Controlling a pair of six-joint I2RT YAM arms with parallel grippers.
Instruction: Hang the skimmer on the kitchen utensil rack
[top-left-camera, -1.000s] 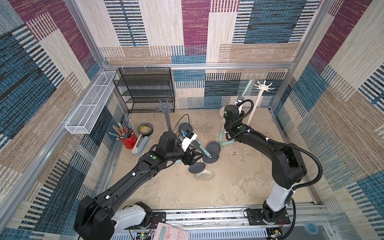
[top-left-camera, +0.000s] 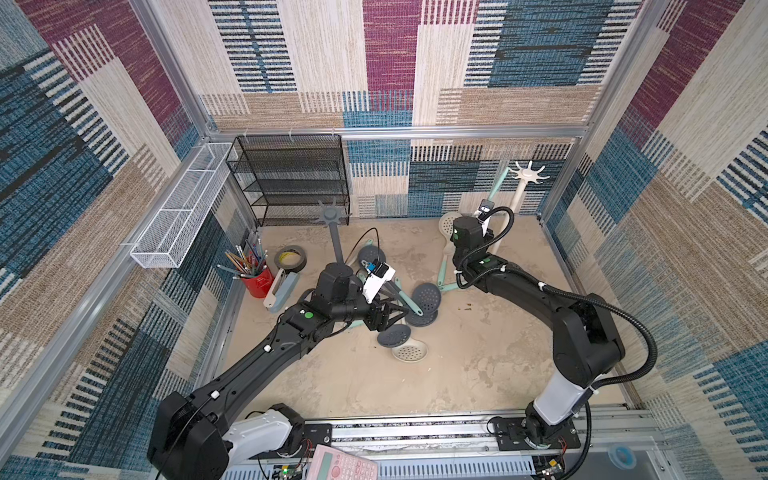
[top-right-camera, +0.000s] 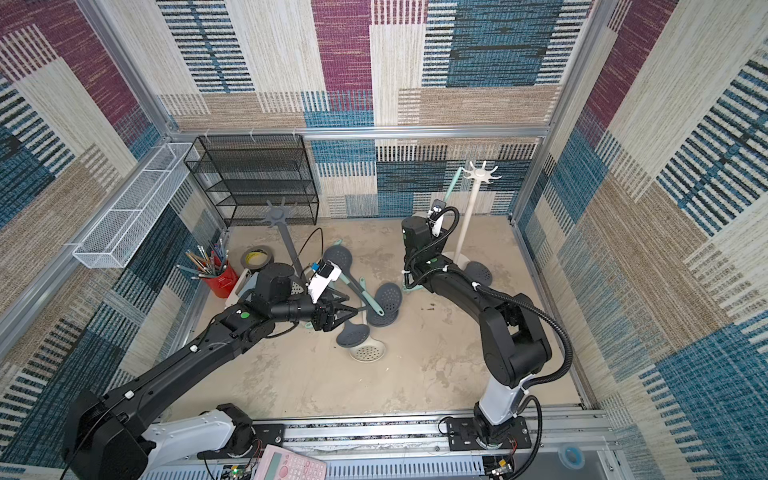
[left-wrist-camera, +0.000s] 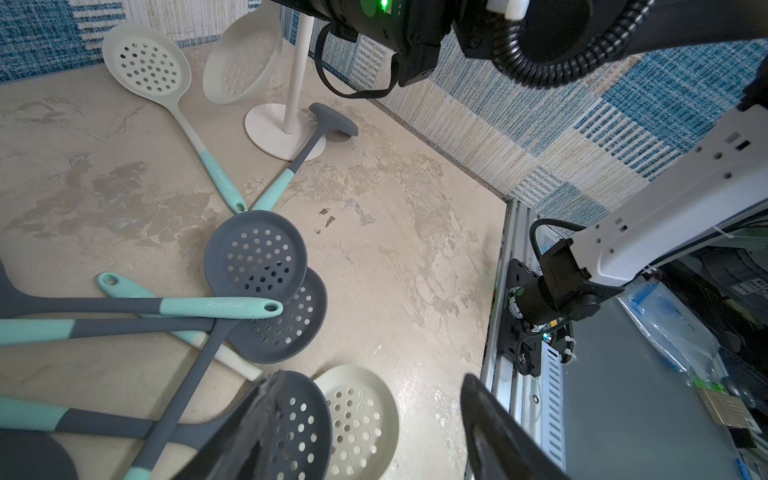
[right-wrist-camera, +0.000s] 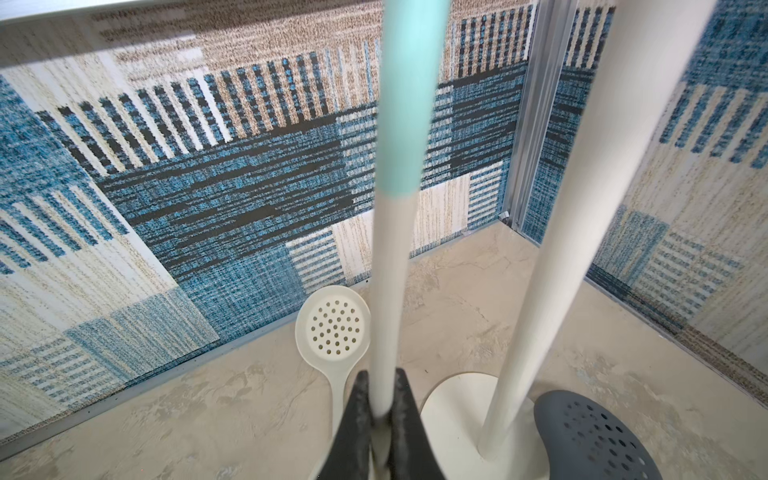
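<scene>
In the right wrist view my right gripper is shut on the shaft of an upright white skimmer with a mint handle (right-wrist-camera: 408, 104). The handle stands beside the white rack's post (right-wrist-camera: 584, 208), whose hooked top (top-left-camera: 528, 172) is at back right; the handle's top is near the hooks. The skimmer's head shows in the left wrist view (left-wrist-camera: 236, 68). My left gripper is open above a pile of grey and white utensils (left-wrist-camera: 256, 256), nothing between its fingers.
A grey rack (top-left-camera: 329, 214), black shelves (top-left-camera: 288, 184), red pen cup (top-left-camera: 257, 281) and tape roll (top-left-camera: 289, 252) occupy the left and back. The front right of the table is clear.
My right arm has moved slightly right and down, carrying the skimmer toward the white rack. The left arm has not moved.
</scene>
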